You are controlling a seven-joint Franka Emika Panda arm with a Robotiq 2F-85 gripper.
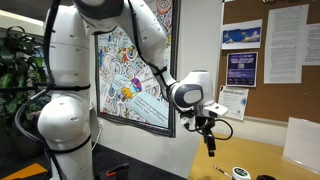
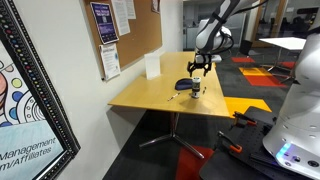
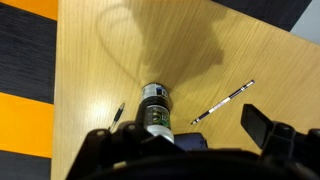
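My gripper is open above the table, with one dark finger (image 3: 268, 130) at the right of the wrist view and the other at the left. Nothing is held. A dark bottle-like object with a pale band (image 3: 156, 112) stands on the wood below, showing between the fingers in that view. In exterior view 2 this upright object (image 2: 196, 88) is beneath the gripper (image 2: 196, 68), apart from it. A slim pen (image 3: 222, 102) lies to its right in the wrist view, and a shorter dark pen (image 3: 117, 117) to its left.
A dark blue item (image 3: 190, 141), partly hidden by the gripper, lies beside the bottle-like object. A white upright panel (image 2: 153, 66) stands toward the wall. Much of the wooden table (image 2: 140, 94) is bare. Chairs and a low dark frame stand on the floor.
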